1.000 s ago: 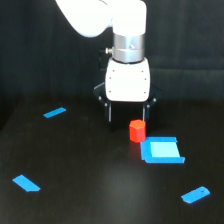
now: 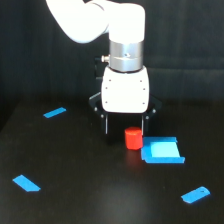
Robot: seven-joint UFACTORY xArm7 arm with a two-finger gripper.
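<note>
My gripper points down from the white arm with its dark fingers spread apart. A red block stands on the black table just below the fingertips, nearer the right-hand finger. Whether a finger touches it I cannot tell against the dark background. Right beside the block is a pale square framed in blue tape. The block lies just left of that frame, outside the pale area.
Blue tape strips mark the table at the back left, front left and front right. The black tabletop is otherwise bare at the front and left.
The arm and gripper have come slightly lower in view and a little left. The red block has also shifted slightly toward the front and left. The taped square is unchanged.
</note>
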